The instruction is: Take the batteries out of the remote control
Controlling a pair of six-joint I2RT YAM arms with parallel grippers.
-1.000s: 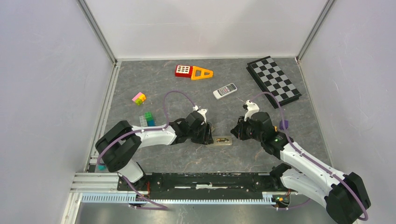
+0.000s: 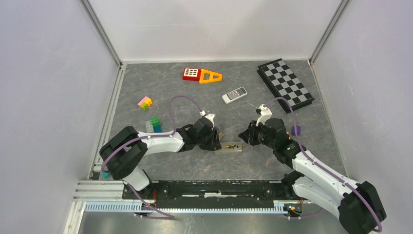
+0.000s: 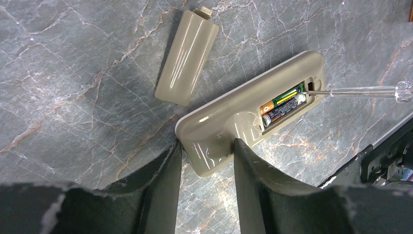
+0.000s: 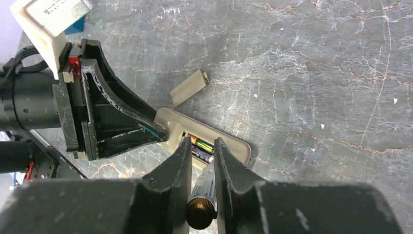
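Observation:
Face down on the table lies a beige remote control [image 3: 243, 102], its battery bay uncovered. My left gripper is shut on the end of the remote away from the batteries. In the bay sit a green-and-orange battery [image 3: 282, 97] and a dark battery [image 3: 284, 110] side by side. My right gripper is shut on a clear-handled screwdriver [image 4: 204, 187]. In the left wrist view the screwdriver's metal shaft [image 3: 336, 91] reaches into the bay, its tip at the end of the green battery. The loose battery cover [image 3: 187, 56] lies beside the remote.
A white remote [image 2: 234, 95] lies farther back, near a checkered board [image 2: 286, 84]. Red and orange toy pieces [image 2: 202, 75] lie at the rear; colored blocks [image 2: 153, 125] are at left. The table's middle is mostly clear.
My right gripper has shifted slightly, ending a little left of where it was. The left arm and the beige remote look nearly still.

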